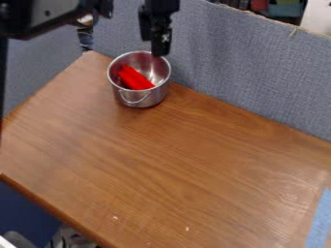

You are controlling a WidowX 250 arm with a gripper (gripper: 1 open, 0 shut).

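Note:
A small steel pot (pixel 149 95) with a wire handle stands near the back left of the wooden table, with a red object (pixel 134 77) lying inside it. The black gripper (pixel 161 49) hangs just above the pot's back right rim, open as far as it shows; no held object is visible.
The wooden table (pixel 181 184) is bare in the middle and front. Grey padded walls (pixel 246 77) bound it at the back and left. A blue strip (pixel 316 218) lies at the right edge.

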